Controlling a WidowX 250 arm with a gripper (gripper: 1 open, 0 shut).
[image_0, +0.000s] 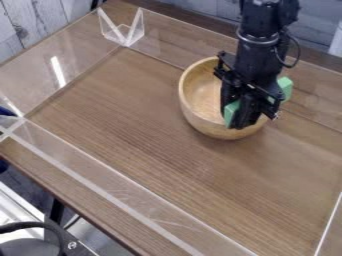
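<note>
A wooden bowl (202, 95) sits on the table right of centre. The black robot gripper (246, 98) hangs from the top right over the bowl's right half, its fingertips down at the bowl. A green object (234, 110) is at the fingertips, partly covered by them; whether they grip it cannot be told. More green shows behind the gripper at the bowl's right.
A clear plastic holder (122, 28) stands at the back left. The wooden table (120, 150) is mostly bare on the left and front. A black cable lies at the bottom left.
</note>
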